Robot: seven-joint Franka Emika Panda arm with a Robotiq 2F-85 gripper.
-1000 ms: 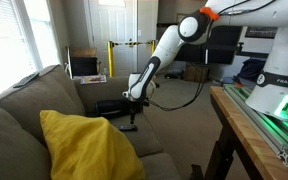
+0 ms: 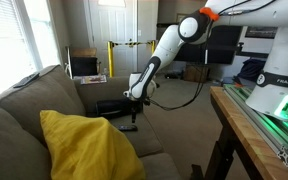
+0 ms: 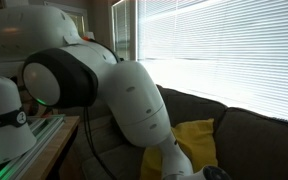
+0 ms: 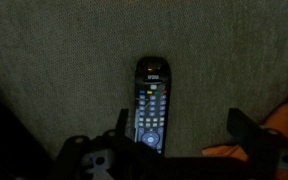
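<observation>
A dark remote control [image 4: 152, 105] with rows of buttons lies on the grey couch cushion [image 4: 79, 75] in the wrist view. Exterior view 1 shows the same remote [image 2: 127, 127] as a small dark bar on the seat. My gripper is open above it, with the remote between and below its spread fingers, nearer the left one. Nothing is held. In exterior view 1 the gripper [image 2: 130, 104] hangs over the couch, small and dark. Exterior view 2 cuts off the gripper at the bottom edge.
A yellow pillow [image 2: 84, 145] is propped on the near part of the couch; an orange-yellow edge [image 4: 284, 125] shows at the wrist view's right. A dark cushion [image 2: 112, 106] sits at the couch's far end. The wooden table [image 2: 246, 130] stands on the right.
</observation>
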